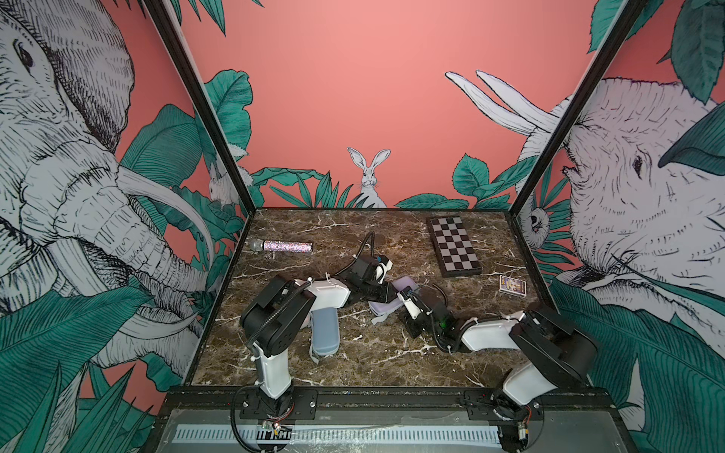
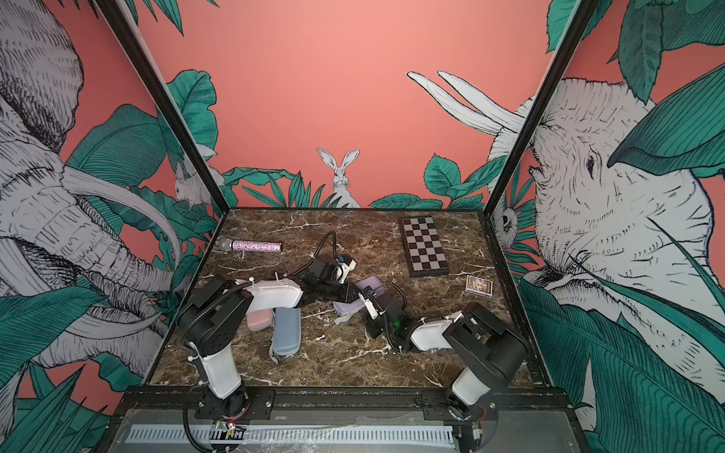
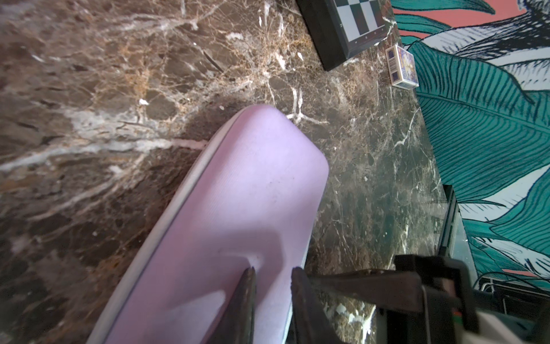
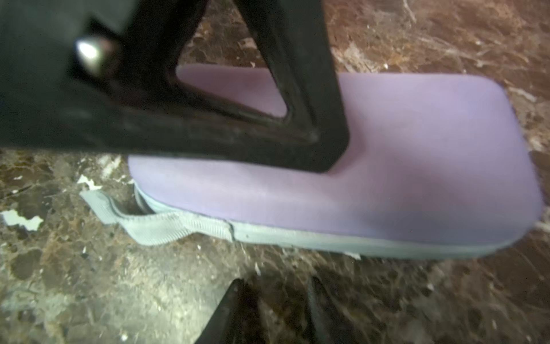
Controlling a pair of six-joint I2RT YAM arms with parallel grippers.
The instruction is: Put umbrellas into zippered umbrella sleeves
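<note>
A lilac zippered sleeve (image 4: pixel 435 154) lies on the marble table, a pale fabric strap at one end. My left gripper is nearly shut at its upper side, and one of its fingers (image 4: pixel 309 126) rests against the sleeve's top. The tips stand slightly apart with lilac material at them; exactly what is pinched is hard to see. My right gripper stands open low beside the sleeve's zipper side, nothing between its fingers. A blue sleeve (image 1: pixel 325 332) lies left of it, and a pink one (image 2: pixel 259 318) is partly covered by the left arm. No bare umbrella shows.
A sparkly pink tube (image 1: pixel 287 247) lies at the back left. At the back right are a checkered box (image 1: pixel 454 245) and a small card box (image 1: pixel 512 284). The front middle of the table is clear.
</note>
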